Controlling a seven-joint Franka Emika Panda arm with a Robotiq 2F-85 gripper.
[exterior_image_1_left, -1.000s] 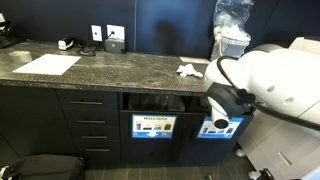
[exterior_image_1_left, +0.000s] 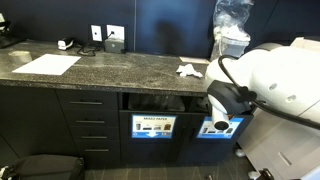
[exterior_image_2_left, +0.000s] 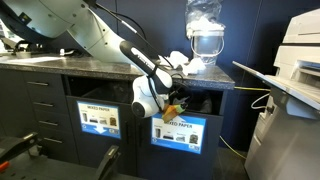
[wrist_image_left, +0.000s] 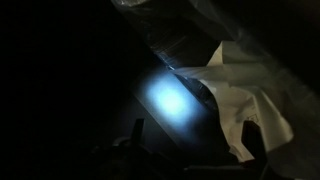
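My gripper points down into a dark bin opening under the counter. Its fingers (wrist_image_left: 137, 132) stand open on both sides of the lower wrist view, though the gloom hides most of them. A crumpled white sheet, like paper (wrist_image_left: 240, 92), lies in the bin near the right finger; whether they touch I cannot tell. Beside it, pale blue light falls on a dark surface (wrist_image_left: 170, 100). In exterior view 2 the arm (exterior_image_2_left: 135, 50) bends over the counter edge, with an orange piece (exterior_image_2_left: 172, 112) showing near its end at the opening.
The dark counter (exterior_image_1_left: 130, 68) carries a white crumpled cloth or tissue (exterior_image_1_left: 188, 70), a clear bucket (exterior_image_2_left: 206, 43) and a white sheet (exterior_image_1_left: 47, 64). Mixed paper labels (exterior_image_1_left: 153, 126) mark the bin fronts. A white printer-like machine (exterior_image_2_left: 297, 90) stands at the right.
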